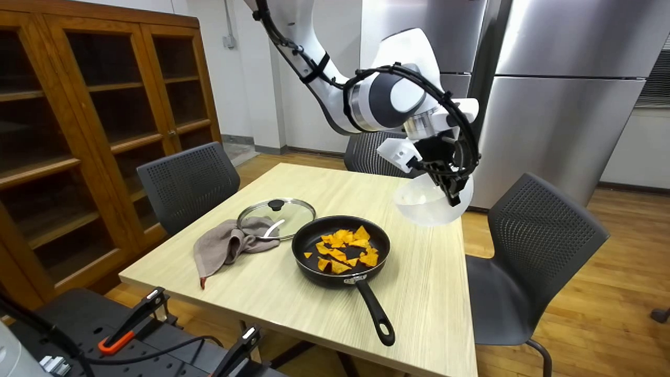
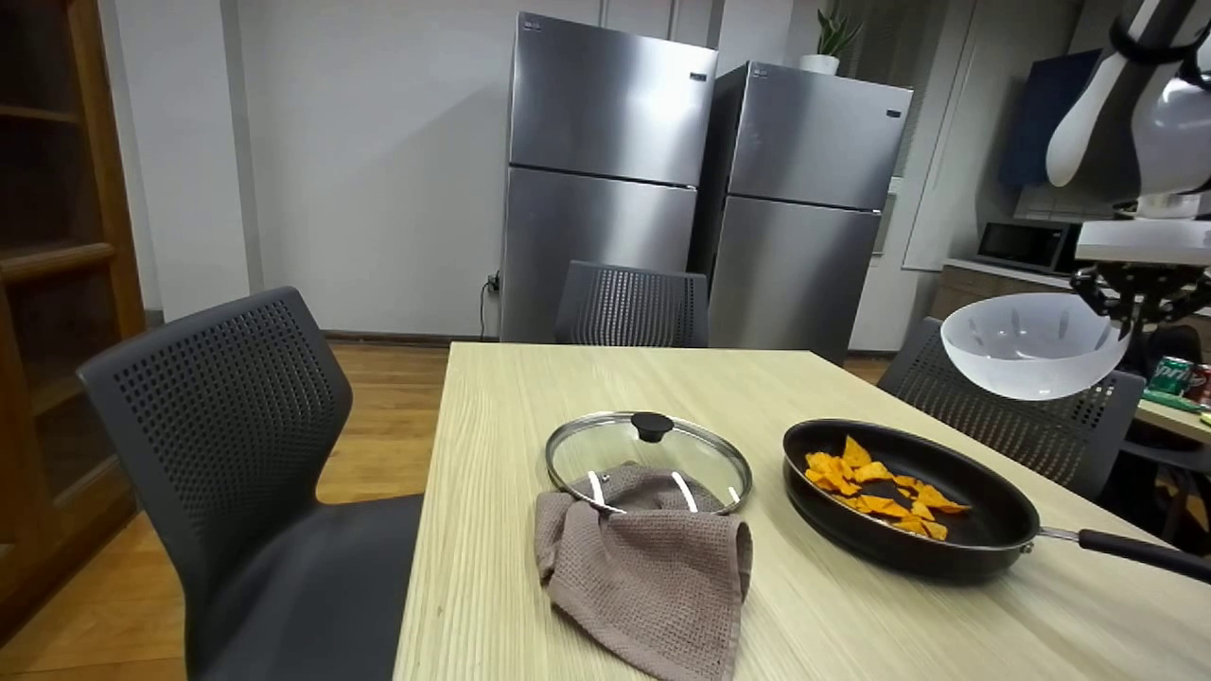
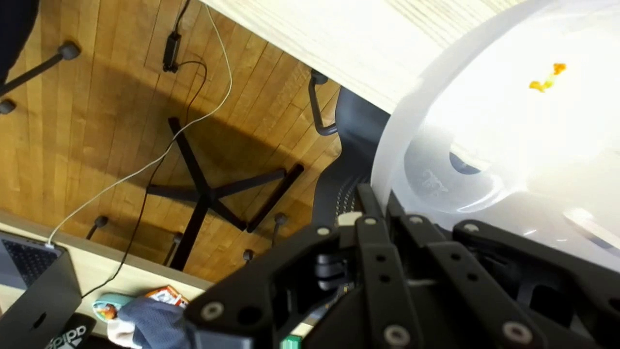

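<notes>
A translucent white bowl (image 1: pixel 427 202) hangs in the air over the table's right edge, its rim pinched by my gripper. The wrist view shows the bowl (image 3: pixel 494 168) nearly empty, with only small orange crumbs (image 3: pixel 546 79) inside. In exterior view 2 the bowl (image 2: pixel 1027 363) looks close to level. On the table stands a black frying pan (image 1: pixel 312 267) holding several orange chips (image 1: pixel 339 245); its handle points toward the front right. My gripper (image 1: pixel 453 200) is to the right of the pan and higher than it.
A glass lid (image 1: pixel 290 217) rests partly on a crumpled brown-grey towel (image 1: pixel 220 245), left of the pan. Chairs surround the table, including one at the right (image 1: pixel 534 251). Bare tabletop (image 1: pixel 352 188) lies behind the pan.
</notes>
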